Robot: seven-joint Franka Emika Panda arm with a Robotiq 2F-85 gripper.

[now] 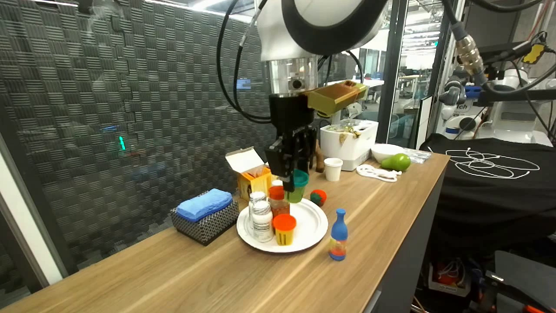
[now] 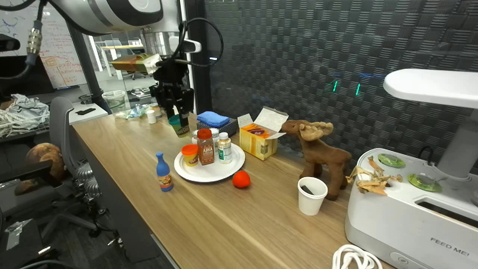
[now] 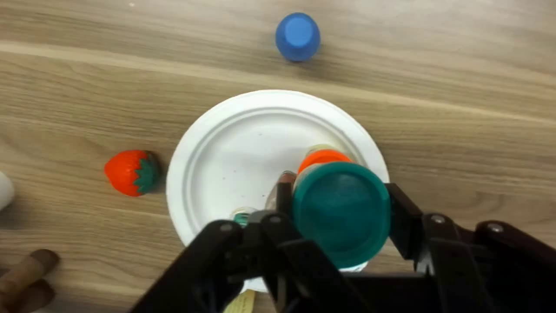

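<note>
A green tub with a teal lid (image 3: 341, 214) is clamped between the fingers of my gripper, which is shut on it. In exterior view 1 the tub (image 1: 297, 188) hangs upright in the air by the plate, and my gripper (image 1: 289, 180) covers part of it. The white plate (image 2: 210, 176) carries a red-capped spice bottle (image 2: 205, 148), an orange-lidded yellow tub (image 2: 190, 155) and several white pill bottles (image 2: 224, 148). Seen from the wrist, the held tub covers much of the plate's right part and hides some of these items.
Near the plate stand a blue bottle (image 2: 163, 172) and a red strawberry (image 3: 127, 172). Around the back are an open yellow box (image 2: 260, 139), a basket with a blue cloth (image 1: 204, 205), a brown moose toy (image 2: 320, 157) and a white cup (image 2: 312, 195). The counter's front area is clear.
</note>
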